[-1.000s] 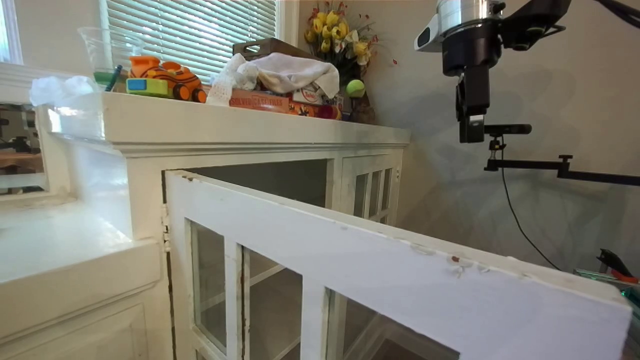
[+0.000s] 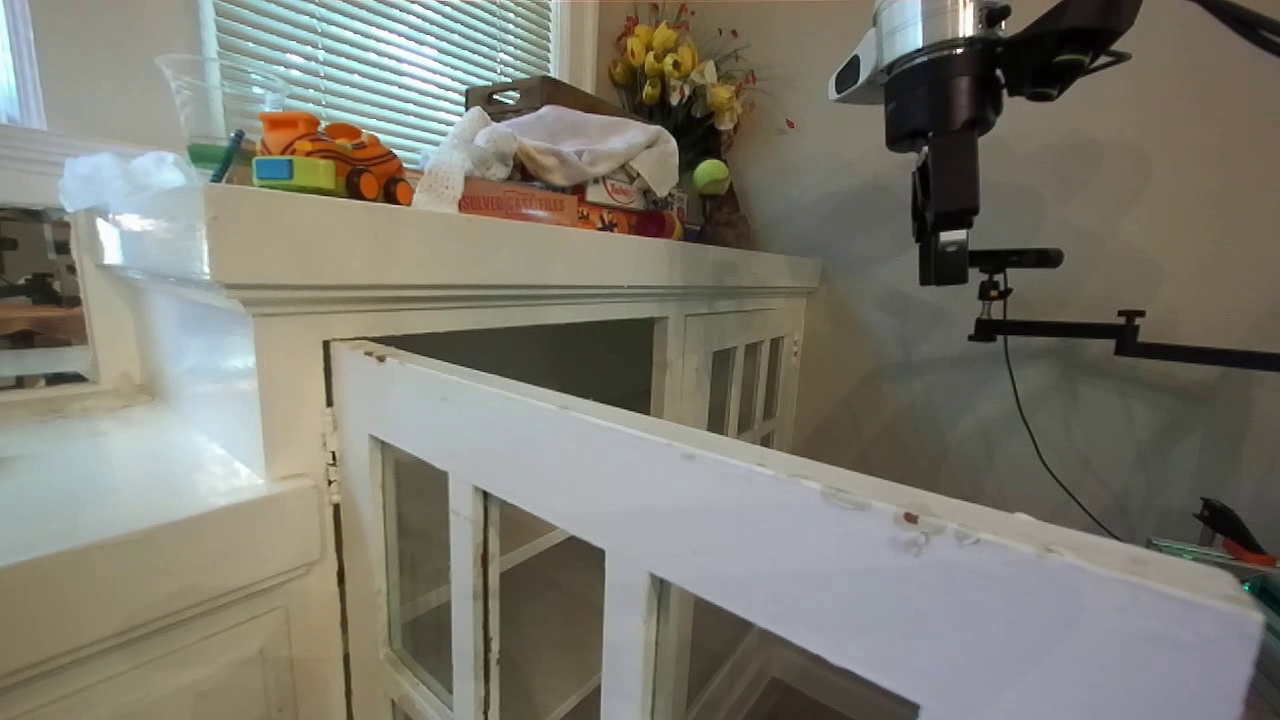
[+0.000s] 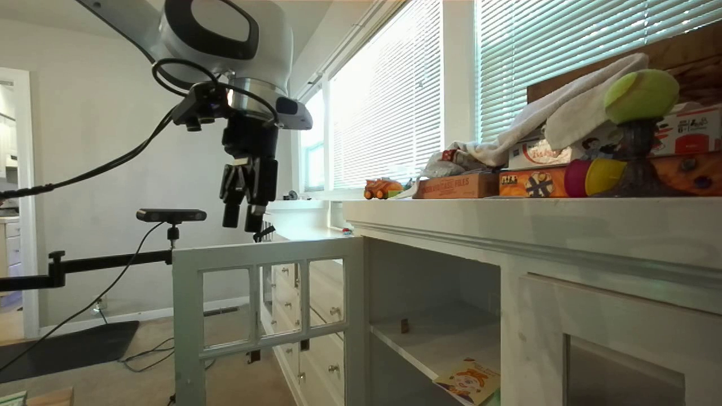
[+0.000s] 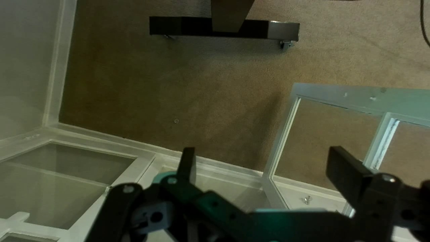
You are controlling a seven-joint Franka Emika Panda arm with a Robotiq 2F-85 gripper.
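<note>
My gripper is open, its black fingers [image 4: 187,163] wide apart with nothing between them. Exterior view 2 has the gripper [image 3: 243,216] pointing down, higher than the top edge of a white glass-paned cabinet door [image 3: 271,256]. That door stands swung out from the cabinet, and its chipped top rail [image 2: 768,480] crosses exterior view 1. Behind it the cabinet opening shows a shelf [image 3: 433,338] holding a small brown object [image 3: 404,325] and a yellow illustrated booklet [image 3: 471,380]. I see no contact between the gripper and the door.
On the cabinet top [image 2: 516,252] sit an orange toy vehicle [image 2: 330,156], boxes, a white cloth [image 2: 588,138], a tennis ball [image 2: 711,178] and flowers [image 2: 666,60]. A camera [image 3: 171,215] on a black stand arm is nearby. Air around the gripper is clear.
</note>
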